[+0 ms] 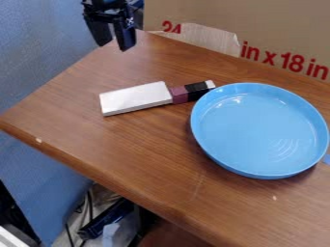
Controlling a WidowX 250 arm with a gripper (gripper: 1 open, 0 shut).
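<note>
My black gripper (112, 34) hangs at the top left, above the far corner of the wooden table, its two fingers apart with nothing visible between them. Below it lies a flat bar (134, 98), white along most of its length, with maroon and black bands and a small white tip at its right end. A round light-blue plate (260, 132) sits to the right of the bar.
A cardboard box (245, 21) stands behind the table, with a pale sheet at its foot. Blue fabric (39, 68) lies beyond the left edge, cables and clutter below. The table's left and front areas are bare.
</note>
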